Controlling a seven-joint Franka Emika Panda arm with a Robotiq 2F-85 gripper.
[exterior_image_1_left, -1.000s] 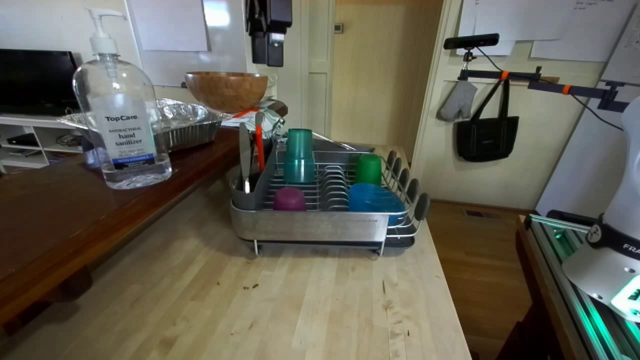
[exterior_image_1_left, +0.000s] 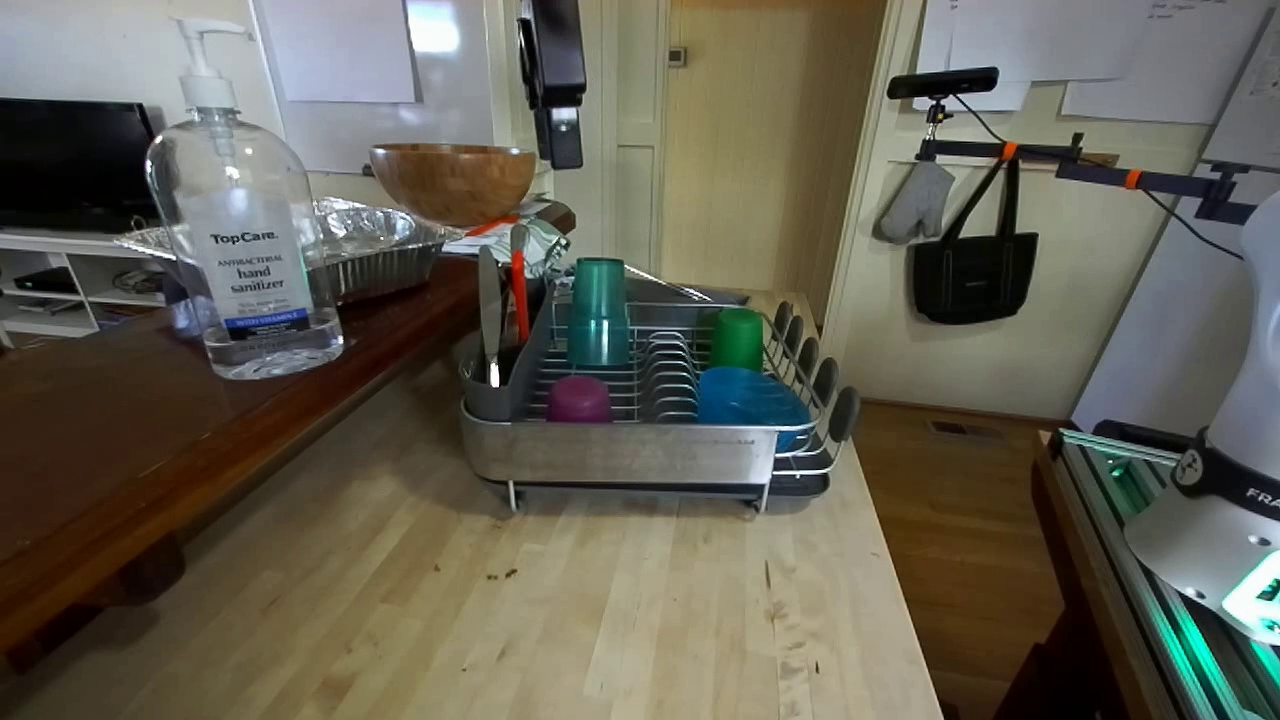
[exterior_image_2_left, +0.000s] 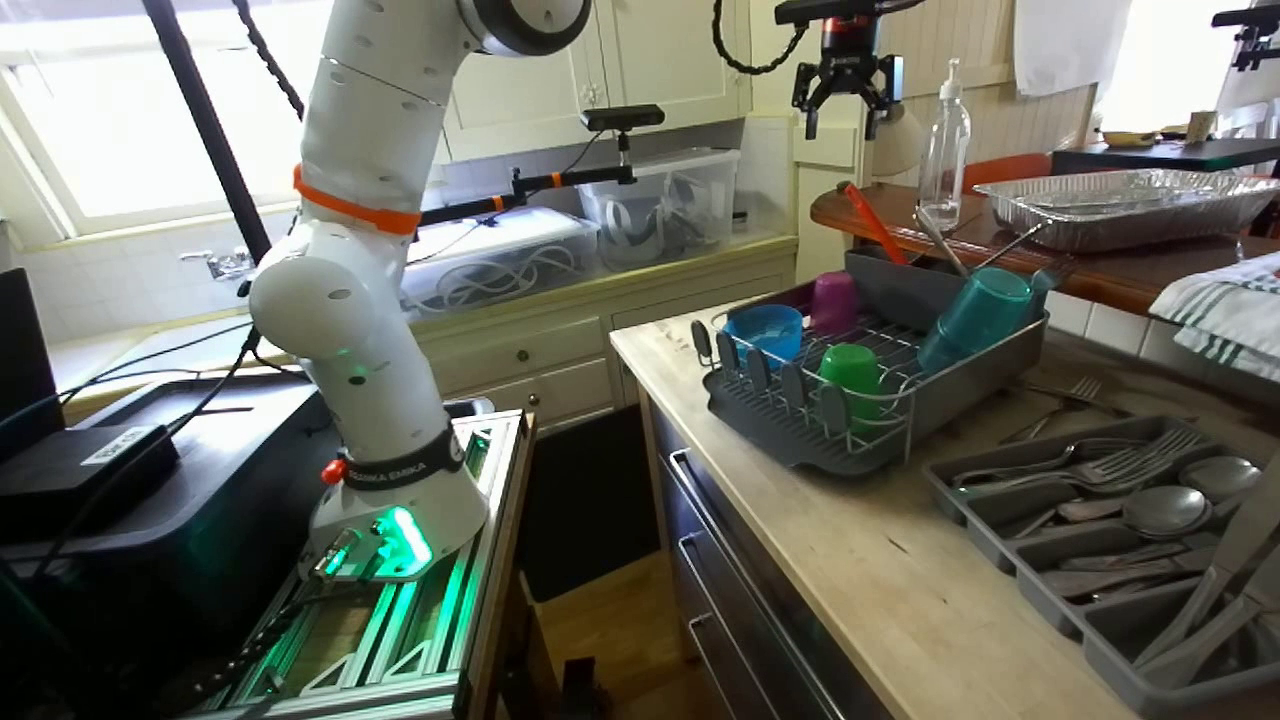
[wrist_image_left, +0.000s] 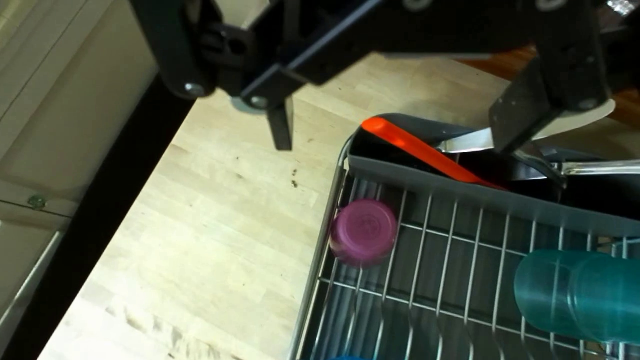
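Observation:
My gripper (exterior_image_2_left: 852, 124) hangs open and empty, high above the counter; in the wrist view its two fingers (wrist_image_left: 280, 127) stand wide apart. Below it is the grey dish rack (exterior_image_1_left: 624, 451). A purple cup (wrist_image_left: 364, 228) rests bottom up in one corner of the rack, beside the utensil holder (wrist_image_left: 420, 177). That holder carries an orange-handled utensil (wrist_image_left: 420, 150) and metal cutlery. A teal cup (exterior_image_2_left: 978, 314) leans in the rack, seemingly one cup stacked on another. The green cup (exterior_image_2_left: 851, 373) and the blue cup (exterior_image_2_left: 765, 334) sit near the rack's other end.
A cutlery tray (exterior_image_2_left: 1020, 542) full of forks, spoons and knives lies beside the rack. On the raised brown table stand a sanitizer bottle (exterior_image_1_left: 246, 240), a foil tray (exterior_image_1_left: 384, 270) and a wooden bowl (exterior_image_1_left: 452, 180). The wooden counter (exterior_image_1_left: 600, 600) in front of the rack is bare.
In exterior view 1 my gripper has come down a little and shifted slightly right, and it appears turned. The cups and the rack stay where they were.

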